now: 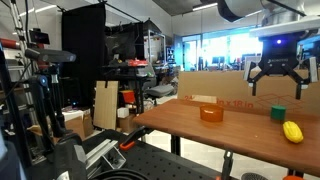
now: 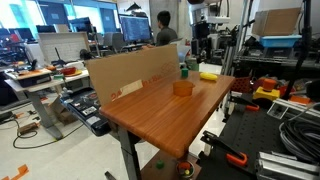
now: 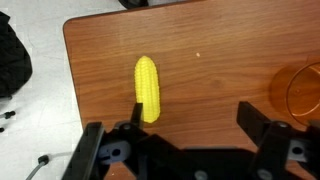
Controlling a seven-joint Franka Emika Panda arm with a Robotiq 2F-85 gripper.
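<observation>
My gripper is open above the table, its black fingers (image 3: 263,125) wide apart with nothing between them. Below it, in the wrist view, a yellow corn-shaped object (image 3: 147,84) lies on the wooden tabletop. The same yellow object (image 1: 292,131) shows near the table's right end in exterior view 1. An orange round bowl (image 1: 211,113) stands nearer the middle of the table, and part of the bowl (image 3: 300,90) enters the wrist view at the right edge. Behind the yellow object is a green cup-like item (image 1: 278,112).
The wooden table (image 2: 170,120) has a wide clear area in front of the bowl. A low brown panel (image 2: 130,78) stands along one long side. Cables and a black base (image 2: 265,130) lie along the other side.
</observation>
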